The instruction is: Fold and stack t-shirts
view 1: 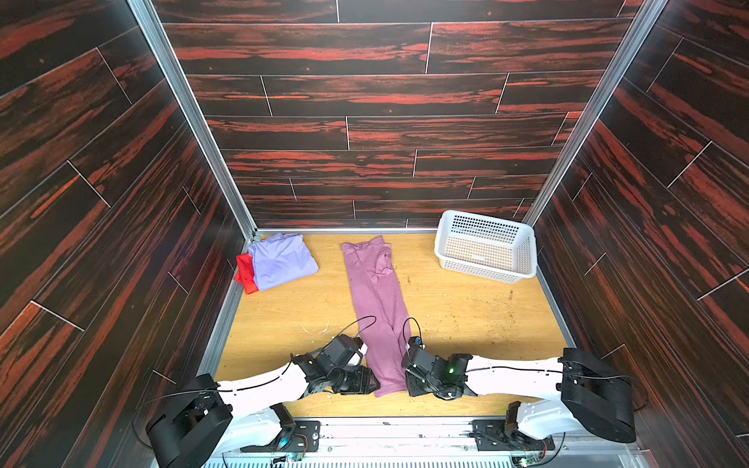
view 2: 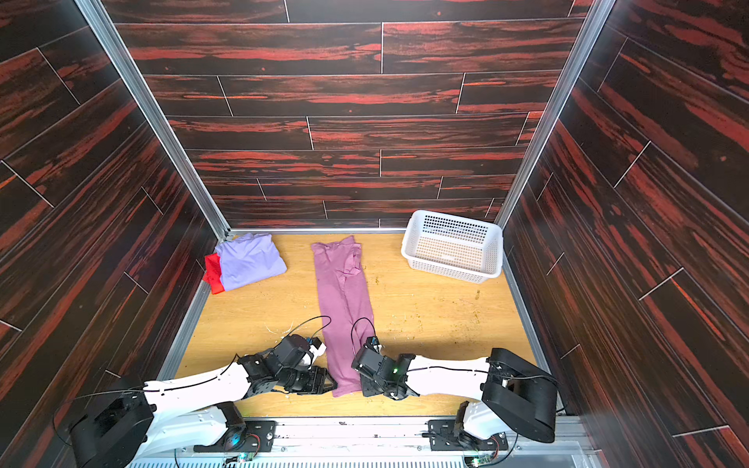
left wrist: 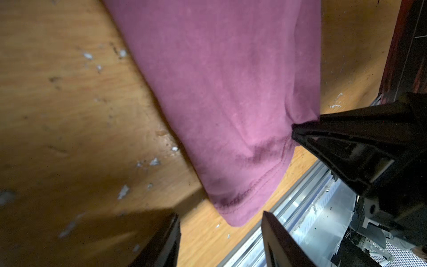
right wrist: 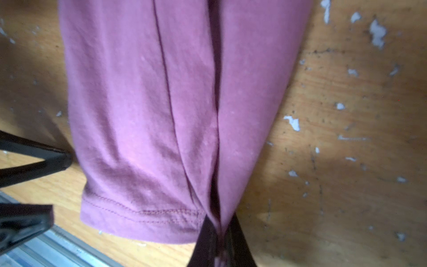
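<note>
A mauve t-shirt point(view 1: 366, 288) lies folded lengthwise into a long strip from the table's middle back to its front edge. My right gripper is shut on the pinched right side of its near end, beside the stitched hem. My left gripper stands open at the near left corner point(left wrist: 238, 213) of the shirt, with no cloth between its fingertips. At the back left lie a folded lavender shirt point(view 2: 249, 261) and a red cloth point(view 2: 212, 273) partly under it.
An empty white plastic basket point(view 1: 485, 245) sits at the back right. The table point(view 1: 499, 319) is bare either side of the mauve shirt. Walls enclose the sides and back; a metal rail runs along the front edge.
</note>
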